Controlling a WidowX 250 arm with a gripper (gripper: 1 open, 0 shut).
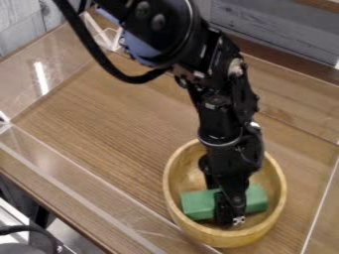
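Note:
My black gripper (228, 203) reaches down into a round yellow bowl (180, 182) at the lower right of the camera view. It is shut on a green block (199, 203) lying inside the bowl. The gripper hides part of the block and of the bowl's inside.
The wooden table (93, 139) is clear to the left and behind the bowl. A raised wooden edge runs along the back at the upper right. Dark cables show at the lower left.

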